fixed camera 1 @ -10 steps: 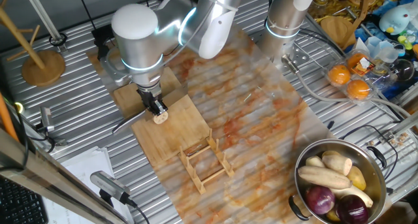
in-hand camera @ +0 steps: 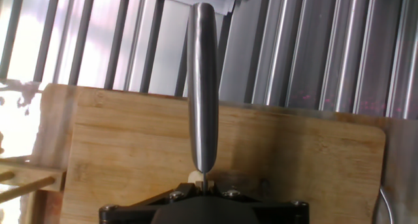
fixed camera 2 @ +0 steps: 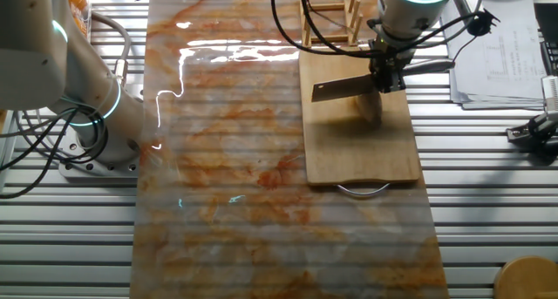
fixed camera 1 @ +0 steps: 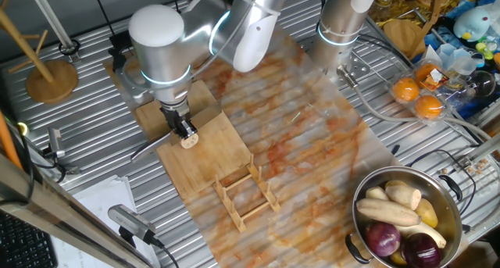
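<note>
My gripper is shut on a knife with a broad metal blade [fixed camera 2: 342,88]. The steel handle [in-hand camera: 204,87] sticks out from the fingers, over the edge of the wooden cutting board [fixed camera 2: 362,164]. In exterior view 1 the gripper [fixed camera 1: 183,128] is low above the board, with the handle [fixed camera 1: 153,147] pointing left. A pale, rounded food piece [fixed camera 2: 370,109] is on the board right beside the blade, below the gripper. Its round end [fixed camera 1: 189,142] shows dark spots. Whether the blade touches it or is in it, I cannot tell.
A small wooden rack [fixed camera 1: 245,196] stands at the board's end. A steel pot [fixed camera 1: 361,213] with several vegetables is at the lower right. Papers [fixed camera 2: 497,50] and a clamp-like device [fixed camera 1: 131,221] lie off the mat. The marbled mat [fixed camera 2: 227,220] is largely bare.
Over the last second, the arm and knife have shifted slightly to the left in exterior view 1. The food piece's visible end has shifted slightly left too. The grip on the knife looks the same.
</note>
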